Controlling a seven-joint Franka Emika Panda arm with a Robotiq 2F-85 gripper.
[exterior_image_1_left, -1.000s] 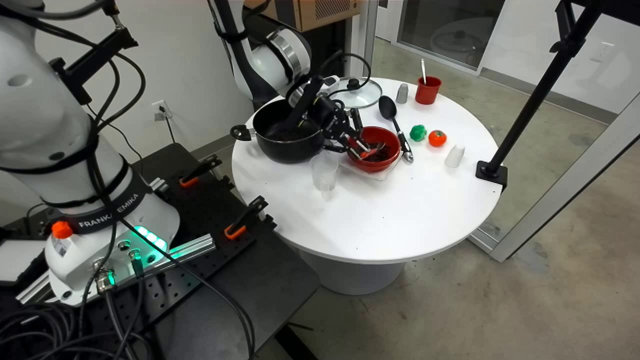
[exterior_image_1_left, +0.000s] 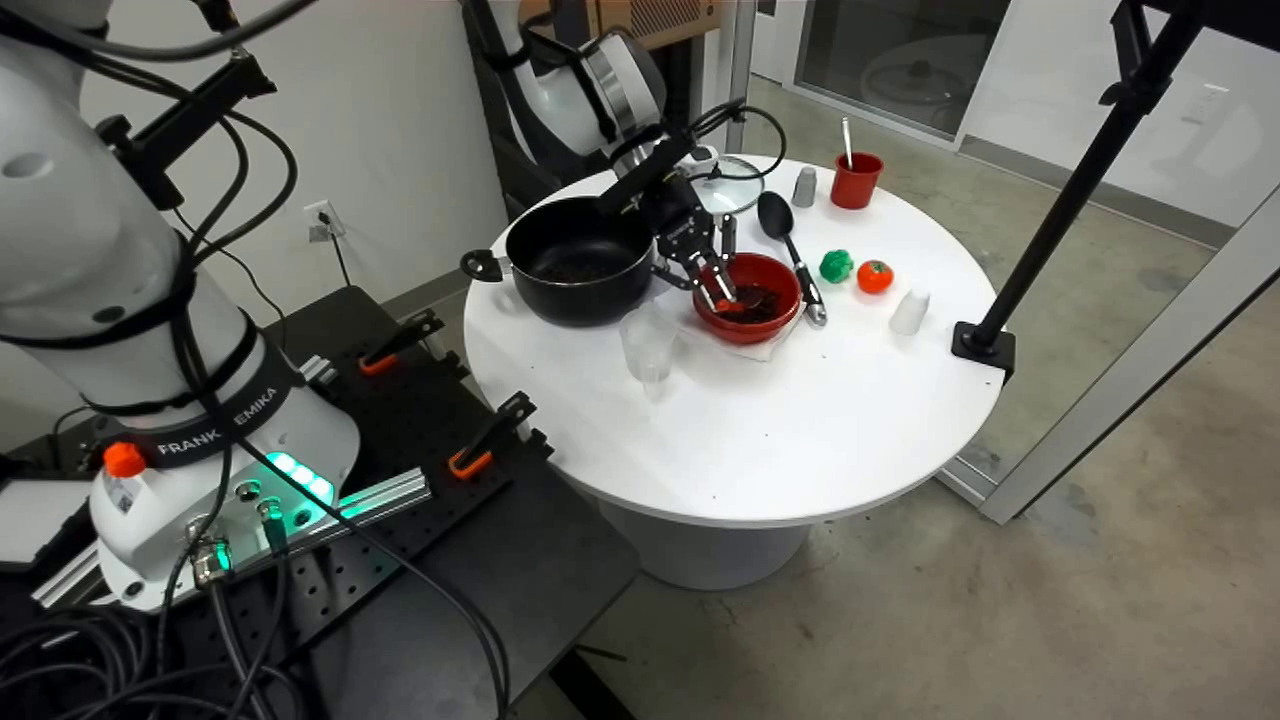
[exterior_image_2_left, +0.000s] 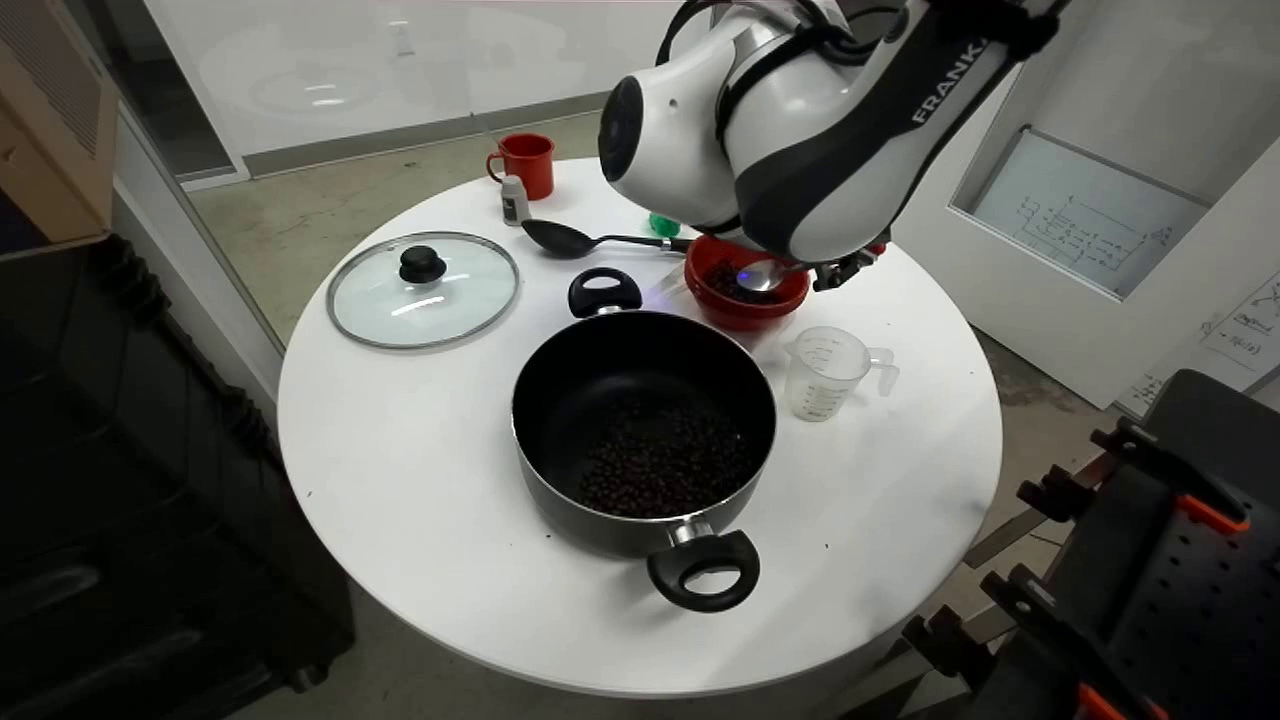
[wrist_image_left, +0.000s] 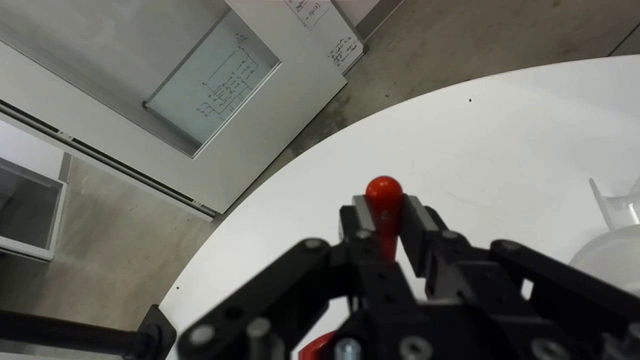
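My gripper (exterior_image_1_left: 713, 271) is at the near-left side of the red bowl (exterior_image_1_left: 786, 322), tilted over its rim. In the wrist view, a red handle (wrist_image_left: 384, 193) is pinched between the two dark fingers. It belongs to a spoon, whose metal head (exterior_image_2_left: 758, 276) shows over the dark beans inside the red bowl in exterior view 2. Whether beans lie on the spoon cannot be made out. The black pot (exterior_image_2_left: 624, 360) stands beside the bowl, uncovered, with dark beans spread over part of its floor.
A clear measuring cup (exterior_image_2_left: 825, 374) stands close to the bowl and pot. The glass lid (exterior_image_2_left: 372, 300), a black ladle (exterior_image_2_left: 561, 239) and a red mug (exterior_image_2_left: 529, 166) are farther off. A tomato (exterior_image_1_left: 875, 277) and broccoli (exterior_image_1_left: 836, 265) lie beyond the bowl. The table's front (exterior_image_1_left: 768, 444) is clear.
The arm has shifted a little to the right, and the wrist now stands steeper beside the red bowl. The red handle stays in the gripper. The tabletop objects look unmoved.
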